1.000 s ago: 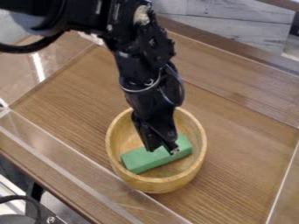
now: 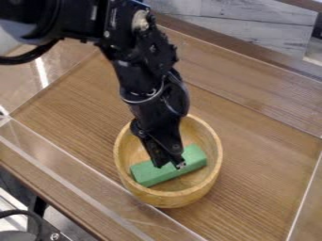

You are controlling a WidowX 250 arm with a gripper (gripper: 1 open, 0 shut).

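Note:
My black gripper (image 2: 171, 155) points down into a round wooden bowl (image 2: 176, 195), its tips just above or at a green oblong block (image 2: 154, 171) that lies in the bowl. The gripper looks shut, with nothing visible between its fingers. Part of the block and the back of the bowl are hidden behind it.
The wooden table (image 2: 258, 160) is clear around the bowl. A pale grey wood wall (image 2: 251, 24) stands at the back. A clear edge strip runs along the near left, with dark cables below it.
The gripper has shifted very slightly over the bowl; the bowl and block look unmoved.

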